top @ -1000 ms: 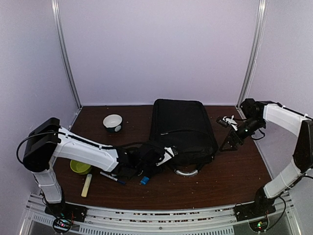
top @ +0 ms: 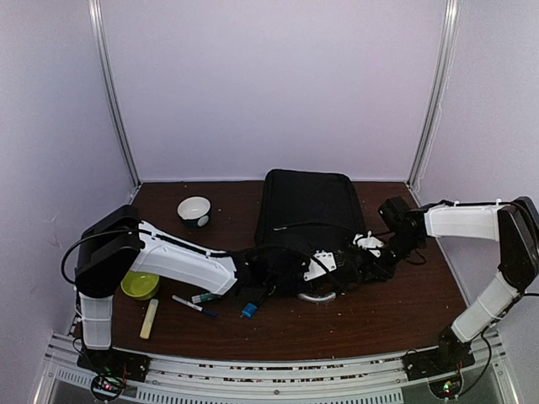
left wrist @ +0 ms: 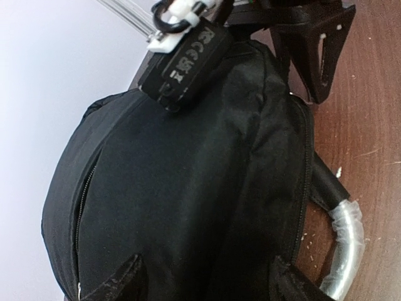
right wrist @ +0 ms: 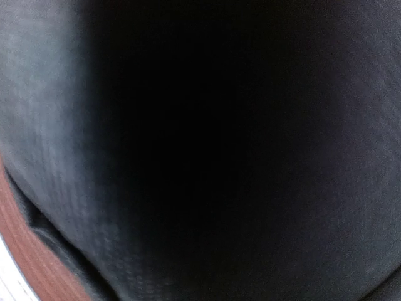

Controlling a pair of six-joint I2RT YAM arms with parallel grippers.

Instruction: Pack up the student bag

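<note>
The black bag [top: 307,202] lies on the table, its handle end toward me; in the left wrist view its zippers and curved handle [left wrist: 344,251] show. My left gripper is over the bag near that end, its open fingers at the bottom edge of the left wrist view. My right gripper is at the bag's right front corner, seen part open at the top of the left wrist view. The right wrist view is filled by dark fabric [right wrist: 351,150], very close, so what lies between those fingers is hidden.
A bowl [top: 194,210] stands at back left. A green bowl [top: 139,286], a yellow stick [top: 148,320], markers [top: 192,307] and a small blue object [top: 249,310] lie at front left, partly under the left arm. The front right of the table [top: 404,320] is clear.
My right gripper has moved left and down to the bag's corner. My left gripper has moved right, over the bag's front end.
</note>
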